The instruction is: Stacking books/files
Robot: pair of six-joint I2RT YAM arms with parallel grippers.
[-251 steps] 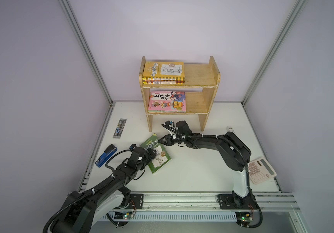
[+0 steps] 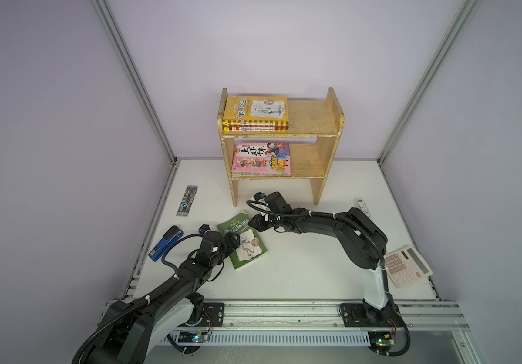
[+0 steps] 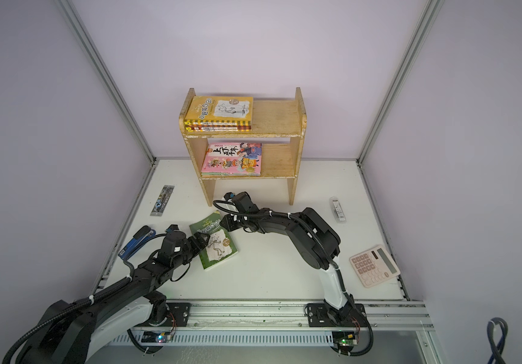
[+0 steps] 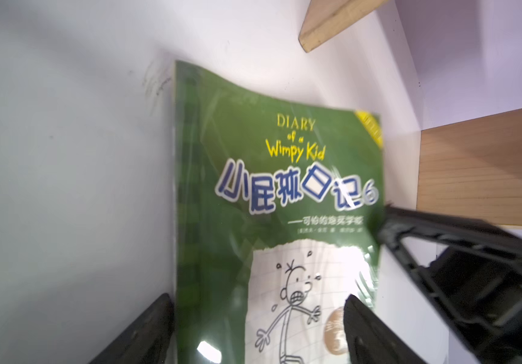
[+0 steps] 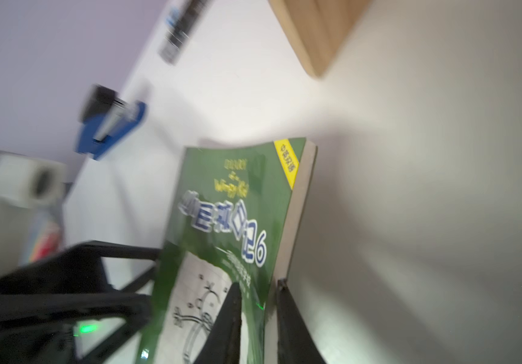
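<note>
A green Diary of a Wimpy Kid book (image 2: 248, 248) lies slanted on the white table, in front of the shelf. My left gripper is at its left side with fingers spread wide; one finger is outside the spine, the other over the cover. From the right, my right gripper meets the book's upper right side. Its fingers are only a little apart, one over the cover and one beside the page edge. Firm contact cannot be judged there. The wooden shelf (image 2: 312, 135) carries yellow books (image 2: 254, 112) on top and pink books (image 2: 261, 159) below.
A blue stapler (image 2: 165, 242) and a thin packet (image 2: 186, 200) lie at the left. A pink calculator (image 2: 407, 265) and a white remote (image 3: 338, 209) are at the right. Both shelf levels have bare room on their right halves.
The book has turned slightly over the last second. My right gripper has moved down. The left arm moved slightly left.
</note>
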